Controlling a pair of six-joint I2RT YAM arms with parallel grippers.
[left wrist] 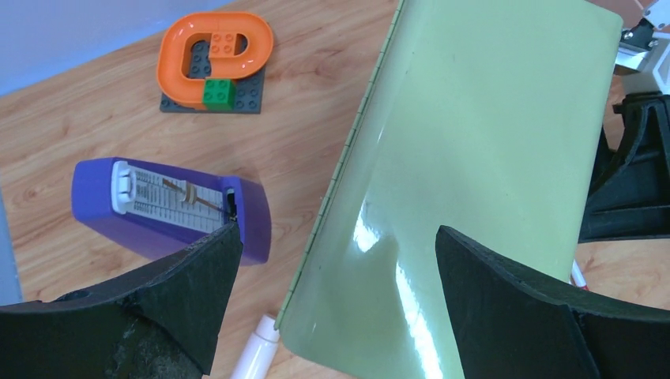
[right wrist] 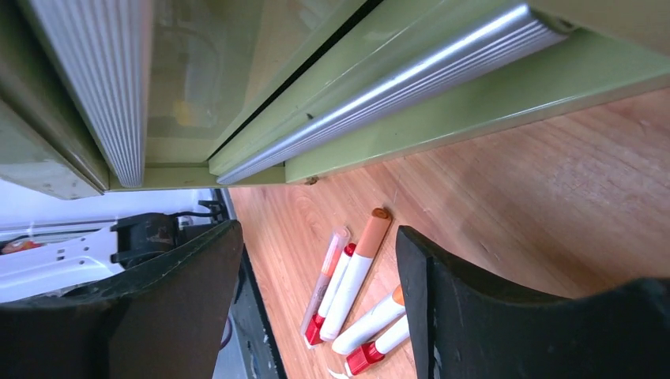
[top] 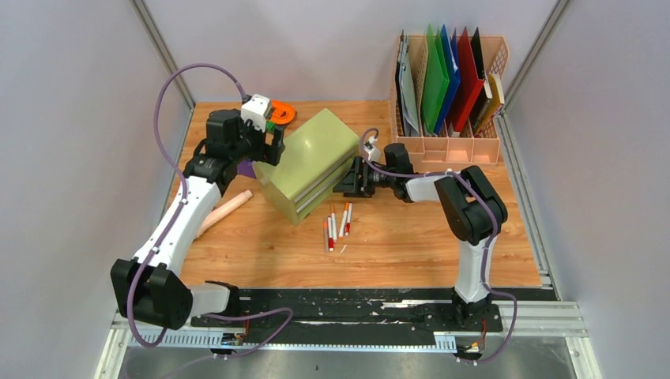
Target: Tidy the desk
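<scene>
A green drawer cabinet [top: 308, 158] stands angled in the middle-left of the desk, with silver bar handles on its front. My left gripper is open over the cabinet's top and left side, holding nothing. My right gripper is low at the cabinet's front right, fingers apart, with markers [right wrist: 355, 276] seen on the desk beyond them. A purple metronome [left wrist: 154, 201] lies left of the cabinet; an orange toy [left wrist: 178, 59] on a grey brick plate is behind it.
A pink file organizer [top: 450, 154] with coloured folders fills the back right. A pale roll [top: 225, 212] lies at the left of the desk. The front right of the wooden desk [top: 403, 249] is clear.
</scene>
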